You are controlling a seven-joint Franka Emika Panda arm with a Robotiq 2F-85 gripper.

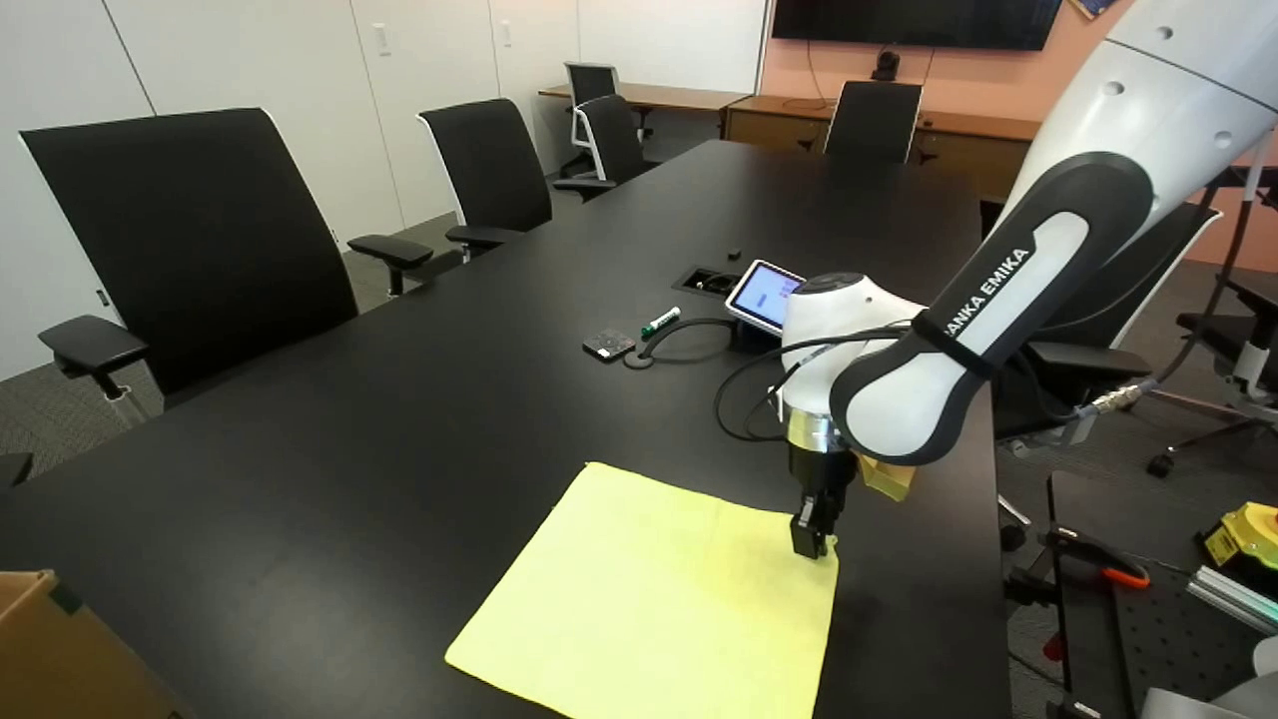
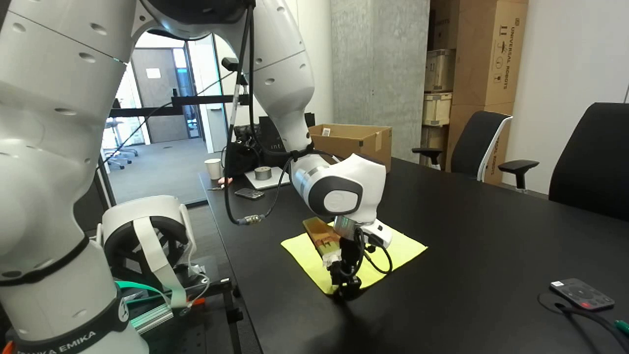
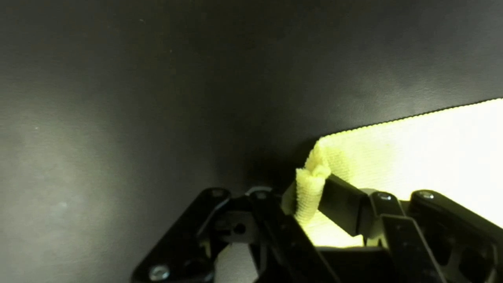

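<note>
A yellow cloth [image 1: 653, 599] lies spread nearly flat on the black table [image 1: 359, 479]. At its far right corner in the first exterior view, my gripper [image 1: 812, 549] is down at table height. In the wrist view, the gripper is shut on that corner, and a pinched fold of the yellow cloth [image 3: 309, 188] stands up between the fingers. The rest of the cloth stretches away flat to the right there. From the second exterior view, the arm hides part of the cloth [image 2: 407, 250], and the gripper [image 2: 345, 286] sits at its near corner.
Beyond the cloth are a tablet [image 1: 764, 296], a green marker [image 1: 660, 322], a small dark box [image 1: 608, 346] and cables. A cardboard box [image 1: 72, 647] stands at the near left. The table left of the cloth is clear; its right edge runs close by.
</note>
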